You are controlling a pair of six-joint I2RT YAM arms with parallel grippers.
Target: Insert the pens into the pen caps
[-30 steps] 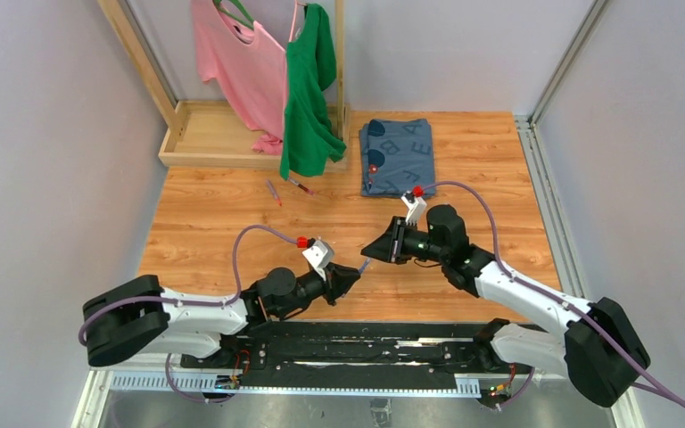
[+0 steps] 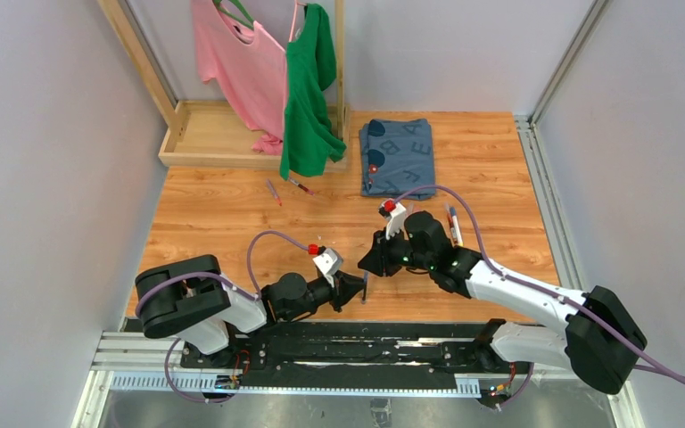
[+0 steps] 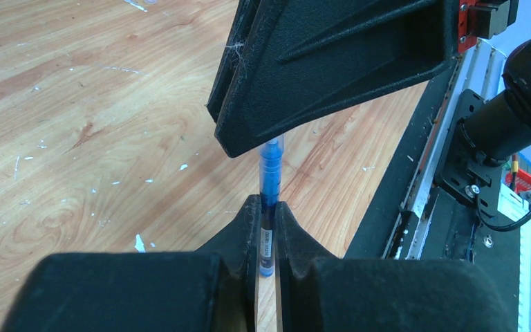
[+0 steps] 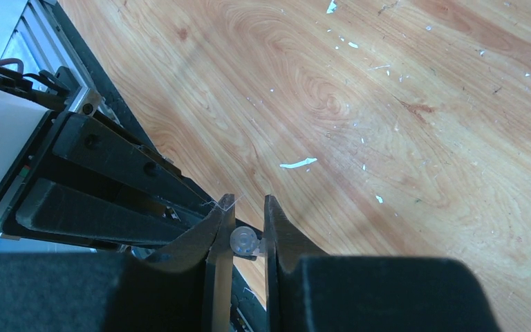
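Both grippers meet near the front middle of the table. A blue pen (image 3: 267, 245) stands upright between them. My left gripper (image 2: 352, 287) is shut on its lower part. My right gripper (image 2: 370, 260) is just above, shut on the upper, lighter blue piece; in the right wrist view its round clear end (image 4: 244, 241) shows between the fingertips. The two pieces are in line and look joined, though how far one is inside the other I cannot tell.
Loose pens (image 2: 274, 194) lie at the back left, more pens (image 2: 455, 225) behind my right arm. A folded blue cloth (image 2: 397, 156) and a wooden rack (image 2: 183, 143) with hanging shirts stand at the back. The left middle of the table is clear.
Over the last second both grippers have moved and turned, the left rightward, the right slightly left; the blue pen between them has gone from slanted to upright.
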